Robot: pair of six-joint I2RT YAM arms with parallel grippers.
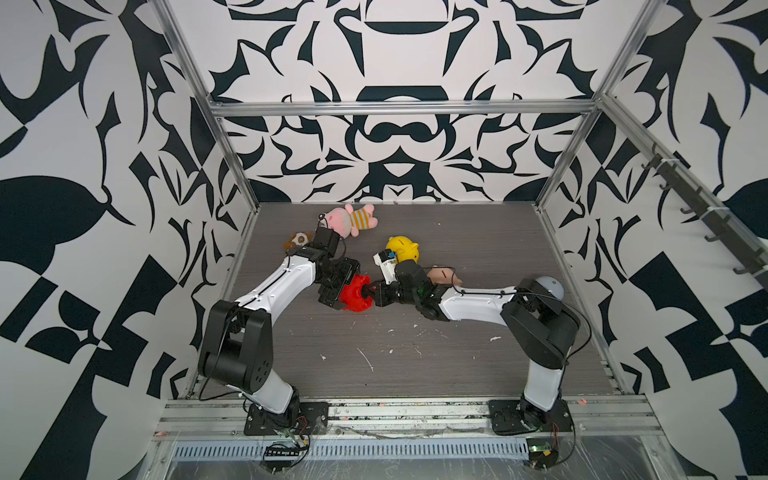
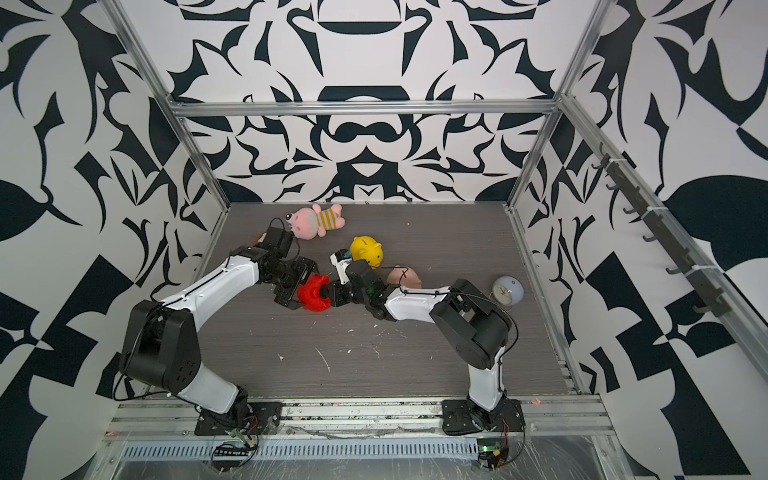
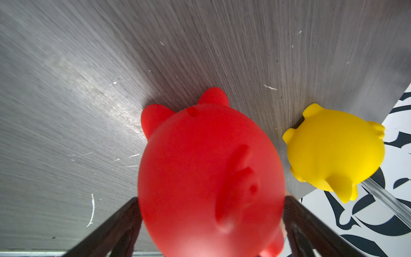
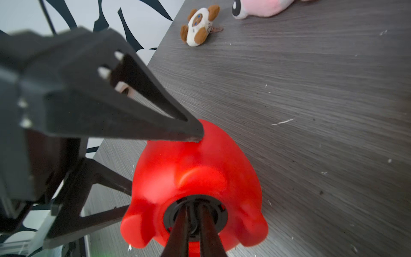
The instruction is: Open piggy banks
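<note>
A red piggy bank (image 1: 357, 302) is held up off the table in my left gripper near the table's centre, with its black round stopper (image 4: 169, 216) facing my right gripper, whose closed fingertips are at that stopper with nothing else visible between them. My left gripper is clamped around the red piggy bank's body, one finger each side, in the left wrist view. A yellow piggy bank (image 1: 402, 249) stands just behind, and a tan one (image 2: 405, 277) lies partly hidden behind my right arm.
A pink plush toy (image 1: 345, 220) and a brown-white plush (image 4: 197, 27) lie at the back left. A pale round object (image 2: 508, 290) sits at the far right. The back right and front of the table are clear.
</note>
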